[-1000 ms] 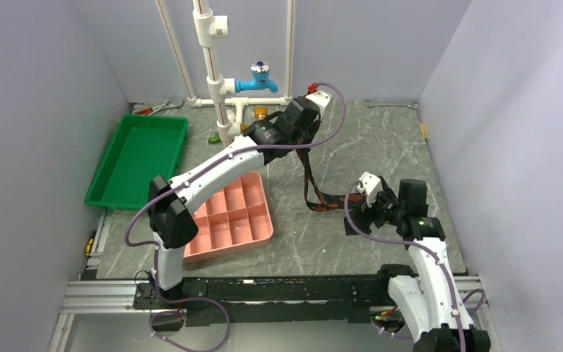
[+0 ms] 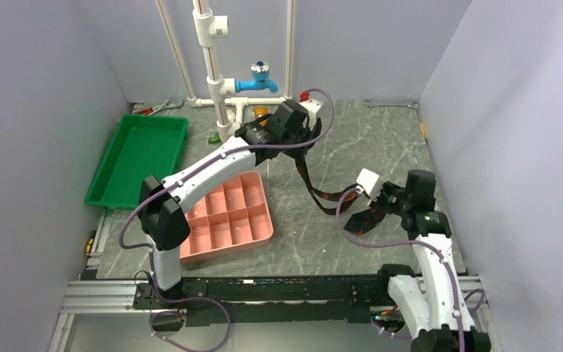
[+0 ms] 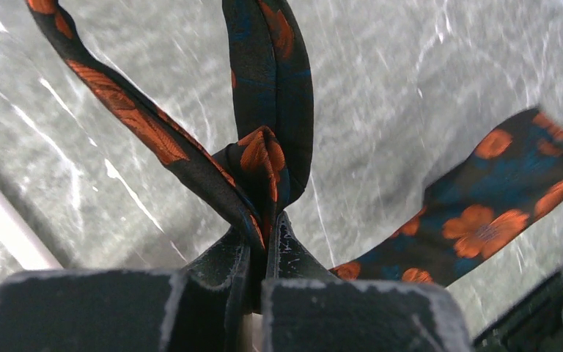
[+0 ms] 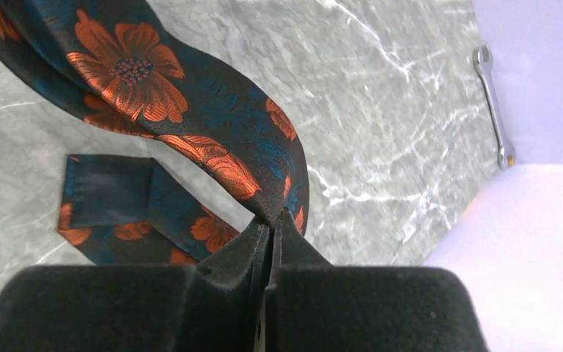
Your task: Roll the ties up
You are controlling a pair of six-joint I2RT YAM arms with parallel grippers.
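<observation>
A black necktie [image 3: 484, 227] with orange flowers spans between my grippers. In the left wrist view my left gripper is shut on bunched folds of it. In the top view that gripper is raised near the back, with the tie [image 2: 302, 176] hanging down toward the lower right. My right gripper, at the middle right, is shut on the tie's narrow gathered part. Below it, a folded tie end [image 4: 106, 191] shows over the marble surface.
A pink divided tray [image 2: 227, 253] and green bin [image 2: 135, 158] sit left. Pipes with a blue tap [image 2: 256, 85] stand at the back. A wrench [image 4: 491, 103] lies by the wall. Middle-right surface is mostly clear.
The left arm has shifted slightly.
</observation>
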